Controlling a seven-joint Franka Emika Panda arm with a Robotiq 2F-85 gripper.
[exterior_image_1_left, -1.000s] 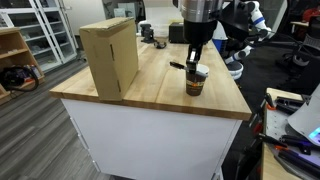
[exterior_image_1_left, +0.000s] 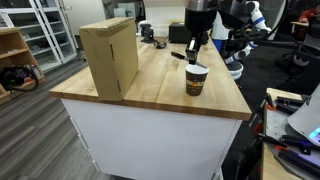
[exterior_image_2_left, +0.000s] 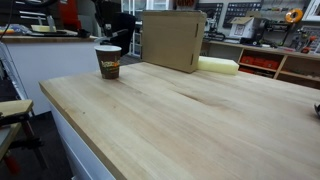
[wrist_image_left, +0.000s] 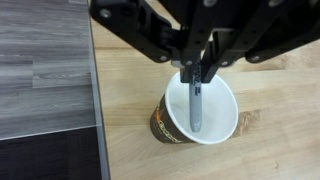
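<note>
A dark paper cup (exterior_image_1_left: 196, 81) with a white inside and orange lettering stands upright near the counter's front right corner. It also shows as the cup (exterior_image_2_left: 108, 64) at the left in exterior view 2. My gripper is above the cup's mouth, shut on a grey marker (wrist_image_left: 194, 100). In the wrist view the marker points down over the cup's white interior; whether its tip touches the cup cannot be told. From exterior view 1, my gripper (exterior_image_1_left: 190, 53) appears just above the rim.
A tall cardboard box (exterior_image_1_left: 111, 60) stands on the wooden counter (exterior_image_1_left: 155, 88), left of the cup. The counter's front edge lies close to the cup. Exterior view 2 shows bare wood to the right and a pale yellow block (exterior_image_2_left: 218, 66) behind.
My gripper has risen from close at the cup's rim to a little above it. The cup and the box have stayed in place.
</note>
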